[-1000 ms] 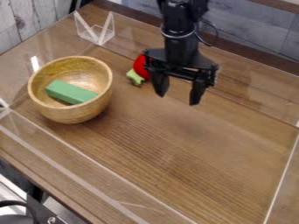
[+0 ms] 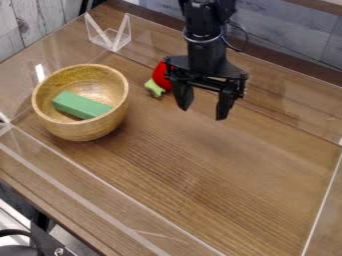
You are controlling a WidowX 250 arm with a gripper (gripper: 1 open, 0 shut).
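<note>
The black gripper arm (image 2: 205, 86) hangs from the top centre over the wooden table, with its two fingers spread apart low near the surface. Just left of it lies a red object (image 2: 162, 72), partly behind the arm, with a small pale green piece (image 2: 154, 88) beside it. A wooden bowl (image 2: 107, 85) at the left holds a green block (image 2: 82, 109). I see nothing clearly held between the fingers.
A white wire or plastic stand (image 2: 110, 33) sits at the back left. A dark cable (image 2: 20, 243) shows at the bottom left corner. The front and right of the table are clear.
</note>
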